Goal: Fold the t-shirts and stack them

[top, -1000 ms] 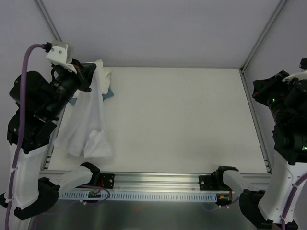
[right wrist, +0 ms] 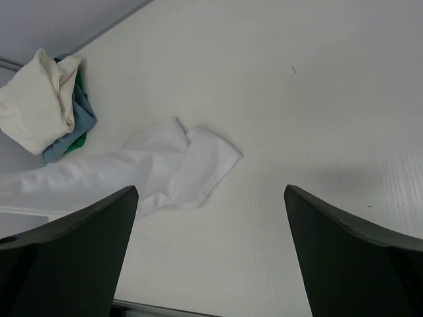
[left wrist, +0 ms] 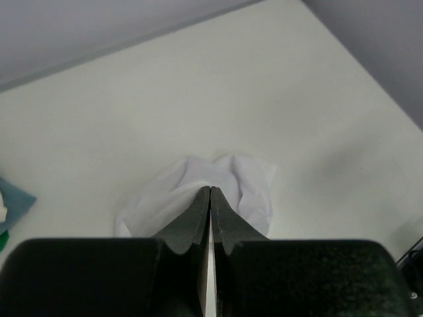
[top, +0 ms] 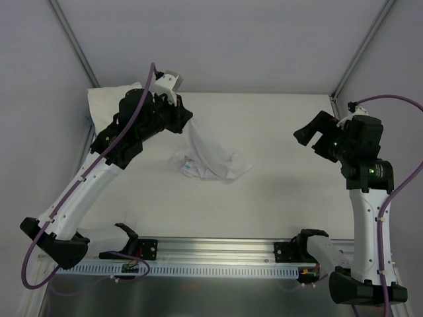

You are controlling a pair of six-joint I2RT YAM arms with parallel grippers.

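Note:
A white t-shirt (top: 215, 158) hangs from my left gripper (top: 184, 127), its lower part bunched on the table near the middle. In the left wrist view the fingers (left wrist: 192, 221) are pressed together with the shirt's cloth (left wrist: 188, 195) running up to their tips. From the right wrist view the same shirt (right wrist: 168, 165) stretches off to the left, its loose end lying crumpled on the tabletop. My right gripper (top: 305, 144) stands open over the right side of the table, its fingers (right wrist: 99, 244) wide apart with nothing between them, away from the shirt.
At the back left lies a pile of cloth: a cream piece (right wrist: 39, 102) on top, with blue-grey (right wrist: 82, 122) and green (right wrist: 80, 140) below. The table (top: 297, 198) is bare across its right and front. Walls border the back and sides.
The left gripper has carried the white shirt rightward from the left edge and lowered it onto the table. The right gripper has come inward from the right and opened.

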